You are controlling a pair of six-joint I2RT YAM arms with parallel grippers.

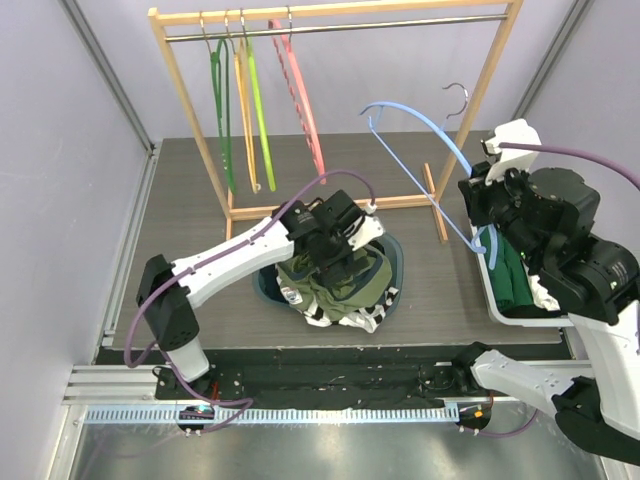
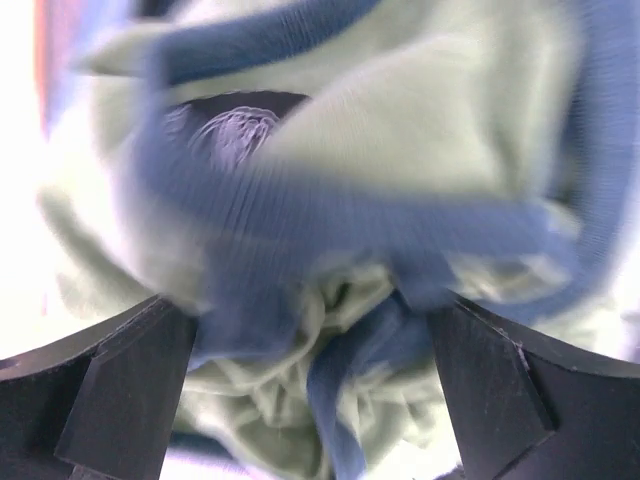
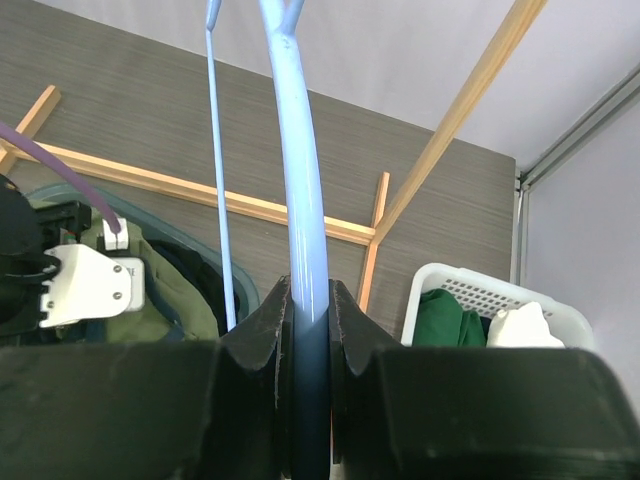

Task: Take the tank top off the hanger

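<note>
The olive-green tank top (image 1: 345, 292) with dark blue trim lies crumpled on other clothes in the dark bin, off any hanger. Right above it, my left gripper (image 1: 332, 268) points down; in the left wrist view its fingers (image 2: 130, 390) are spread wide, with the blurred green cloth (image 2: 400, 130) close beyond and between them. A bare light-blue hanger (image 1: 425, 118) hangs in the air with nothing on it. My right gripper is shut on one arm of that hanger, as the right wrist view shows.
A wooden rack (image 1: 340, 10) at the back carries several hangers, green, yellow and pink (image 1: 300, 95). The dark bin's rim (image 1: 397, 265) surrounds the clothes. A white basket (image 1: 520, 321) with green and white cloth stands at the right, below my right arm. Floor between bin and basket is clear.
</note>
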